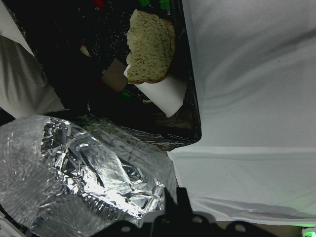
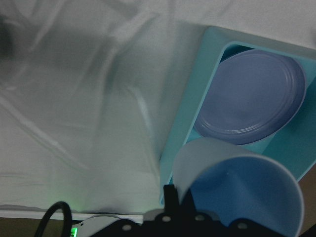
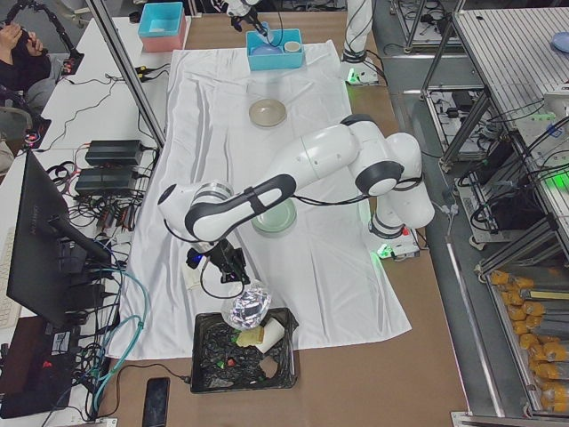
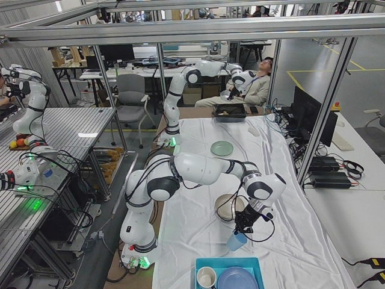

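Note:
My left gripper [image 3: 240,276] is shut on a crumpled foil-lined clear wrapper [image 1: 98,173], held over the near edge of a black bin [image 3: 204,356]. In that bin lie a bread slice [image 1: 150,47], a white paper cup [image 1: 165,96] and scraps. My right gripper is shut on a blue cup [image 4: 236,241], which is at the blue tub [image 4: 226,262] holding a blue plate [image 2: 249,96] and a white mug [image 4: 206,277].
A green plate [image 4: 221,148] and a beige plate [image 3: 267,112] lie on the white cloth. Monitor, cables and boxes line the table's left side in the left camera view.

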